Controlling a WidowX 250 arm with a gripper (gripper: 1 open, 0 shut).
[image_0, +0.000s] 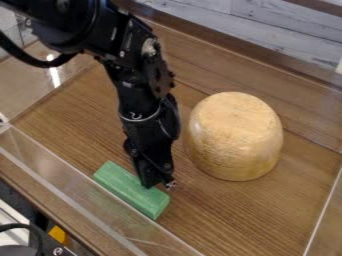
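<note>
My black gripper (152, 172) hangs just above and slightly behind a green block (131, 196), which lies on the wooden table near the front. The fingertips are near the block's back edge; I cannot tell whether they touch it or how far the fingers are parted.
A large round yellow object (235, 137) sits right of the arm. A clear plastic edge runs along the front left of the table. Bare wood lies behind the arm and at the right front.
</note>
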